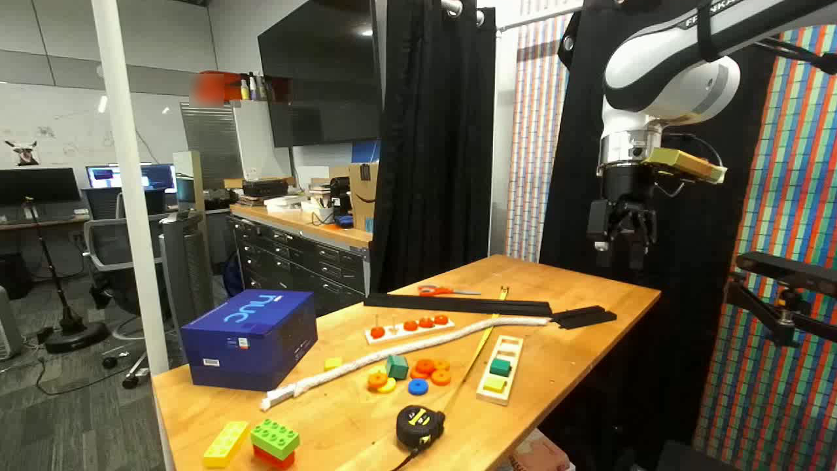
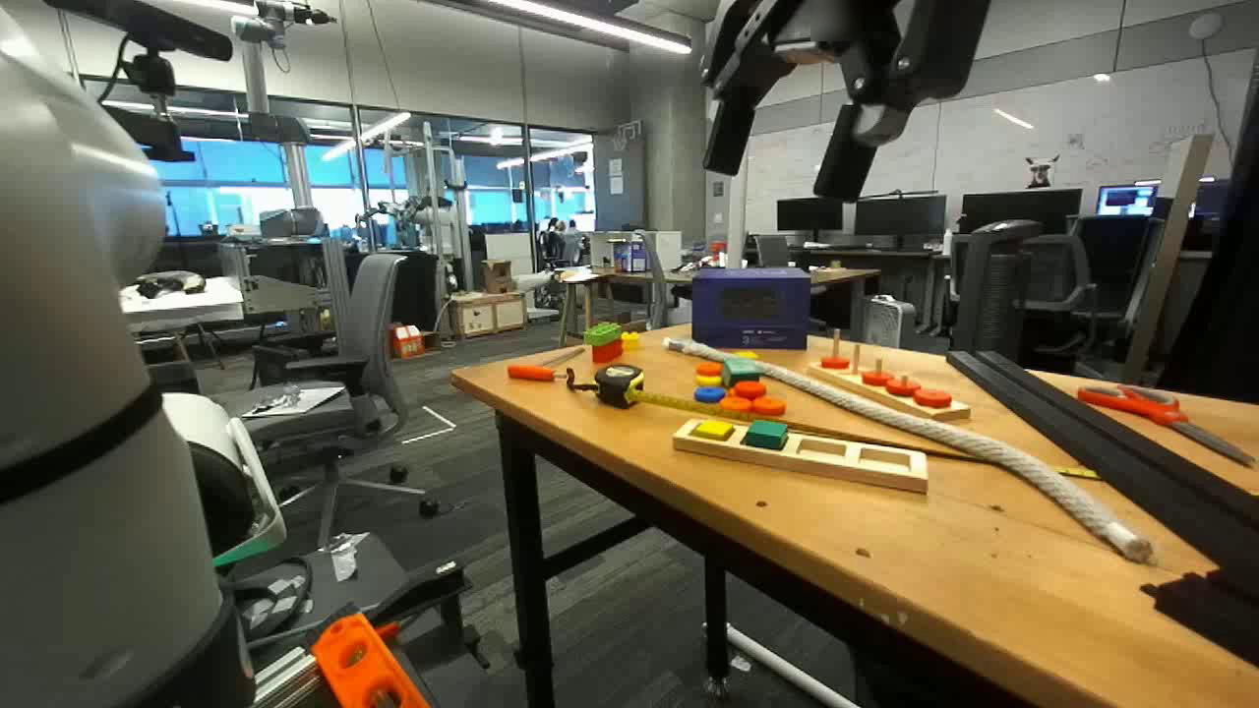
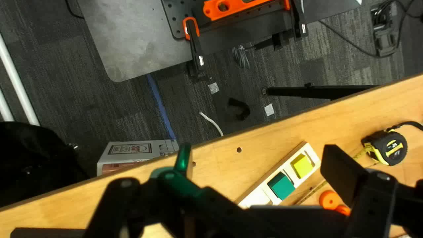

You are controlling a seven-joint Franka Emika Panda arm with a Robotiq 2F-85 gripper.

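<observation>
High above the table, my gripper hangs open with empty space between its fingers; exterior view 1 has the gripper above the table's right end. Below it lies a pale wooden tray with a row of square slots. A yellow block and a green block fill two neighbouring slots; other slots are bare. Loose on the table are another green block, orange rings and a blue ring. Several orange rings sit along a white peg board.
A white rope and a tape measure with its yellow tape pulled out cross the table. Further around stand a blue box, toy bricks, scissors and a black bar. The right tabletop has bare room.
</observation>
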